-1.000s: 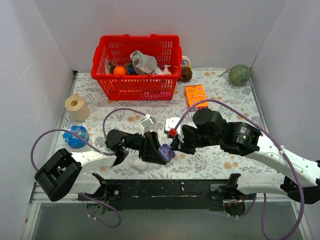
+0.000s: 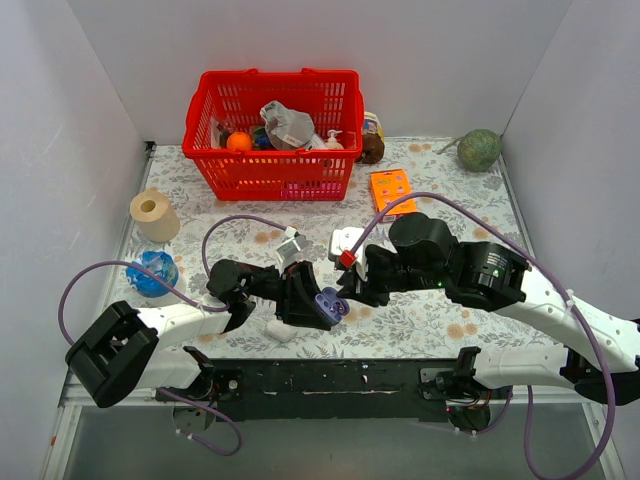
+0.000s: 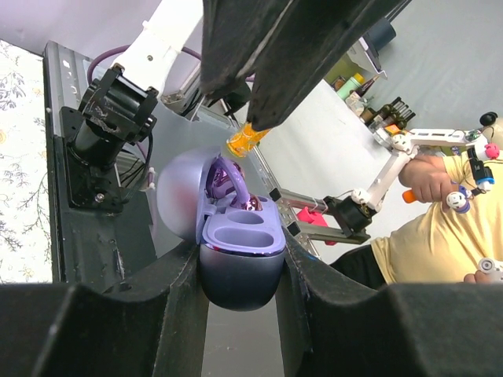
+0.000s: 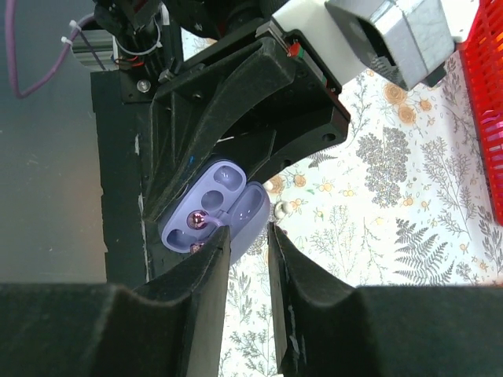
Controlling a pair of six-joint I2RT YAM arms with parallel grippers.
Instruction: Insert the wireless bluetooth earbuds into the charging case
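The lilac charging case [image 3: 242, 236] has its lid [image 3: 179, 192] raised, and my left gripper is shut on its body. Two oval hollows face up. A lilac earbud [image 3: 233, 182] lies across the case's inner part, its curved stem standing up; I cannot tell whether it is fully seated. In the right wrist view, the case [image 4: 206, 206] tilts beyond my right gripper, which is part open with nothing visible between its fingers. Its left fingertip overlaps the case and sits close to the earbud [image 4: 206, 220].
Behind the arms stands a red basket [image 2: 270, 190] of mixed goods. An orange box [image 2: 390, 192], a tan roll [image 2: 154, 215] and a blue-wrapped item [image 2: 152, 274] are on the patterned table. A small white object [image 2: 280, 330] lies below the left gripper. Right of the right arm, the tabletop is largely clear.
My right gripper has shifted a little upward. The left gripper and the case look unmoved.
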